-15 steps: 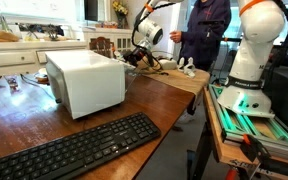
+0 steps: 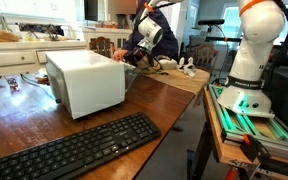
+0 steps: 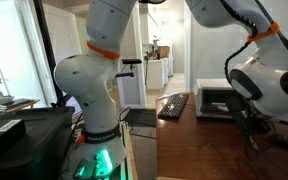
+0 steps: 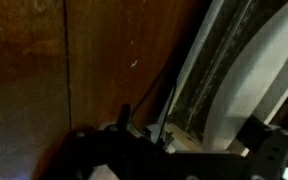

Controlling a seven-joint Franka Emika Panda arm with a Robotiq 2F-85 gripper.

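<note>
A white box-shaped appliance [image 2: 86, 82] stands on the brown wooden table [image 2: 14, 115]. In exterior view 2 my gripper [image 3: 247, 122] is low over the table in front of the appliance [image 3: 212, 88], whose near side is partly covered by the arm. In the wrist view the dark fingertips of my gripper stand wide apart at the bottom edge. A pale curved bar [image 4: 246, 90] runs close to the right finger, in front of a dark slotted surface. Whether that finger touches the bar, I cannot tell. No object shows clamped between the fingers.
A black keyboard [image 2: 72, 150] lies near the table's front edge. Beyond the table's right side in exterior view 1 is the base of my own white arm [image 2: 252, 65]. Bare wood lies left of my gripper in exterior view 2.
A person in dark clothes behind the table has moved left and now reaches toward my gripper. My arm has shifted only slightly beyond the appliance; the appliance and keyboard have stayed put.
</note>
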